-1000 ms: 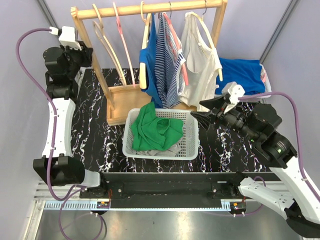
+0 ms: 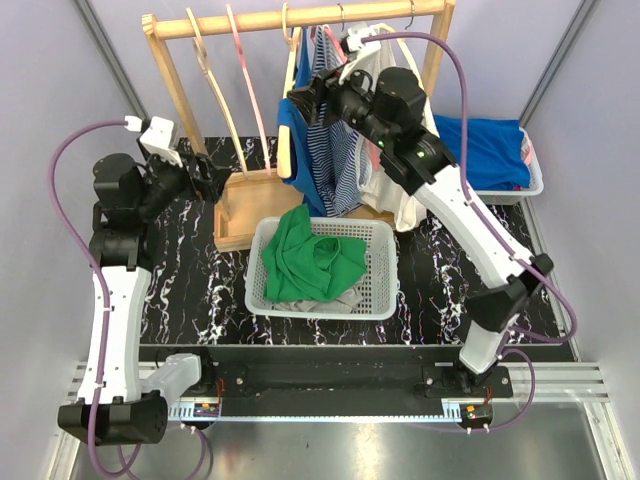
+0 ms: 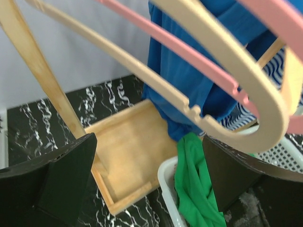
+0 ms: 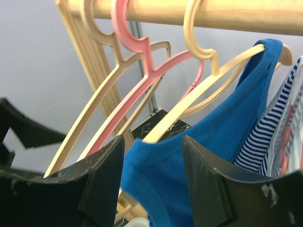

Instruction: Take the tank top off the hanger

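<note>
A blue tank top (image 2: 298, 150) hangs from a cream wooden hanger (image 2: 285, 150) on the rack, its strap looped over the hanger's arm. In the right wrist view, the blue strap (image 4: 161, 149) and the hanger's near end (image 4: 163, 127) appear between and just beyond the open fingers of my right gripper; nothing is gripped. At the left of the rack, my left gripper (image 2: 208, 180) stands open beside bare hangers. From the left wrist view, the blue tank top (image 3: 182, 66) shows behind a bare cream hanger (image 3: 227, 71) and a pink one.
The wooden rack's bar (image 2: 240, 22) also bears a striped top (image 2: 335, 150) and white garments (image 2: 400, 195). Below stands a white basket (image 2: 255, 290) with a green cloth (image 2: 310, 260). Another basket (image 2: 538, 180) holds blue fabric at the right. The black marble table is clear at left.
My right gripper has swept left and up from beside the white garments to the blue tank top. The left gripper has shifted toward the front and slightly down and right. The garments still hang.
</note>
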